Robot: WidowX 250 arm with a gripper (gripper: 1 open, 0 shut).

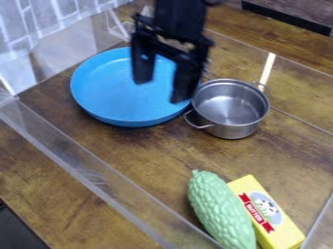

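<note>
My black gripper (166,68) hangs at the top centre, open and blurred, over the right part of a blue plate (111,92). To the right of the plate is a steel pot (229,117) with handles. At the bottom right a green bitter melon toy (221,212) lies beside a yellow butter box (267,209).
Clear plastic walls edge the wooden work surface (117,156), with a white curtain at the top left. The middle and left front of the surface are free.
</note>
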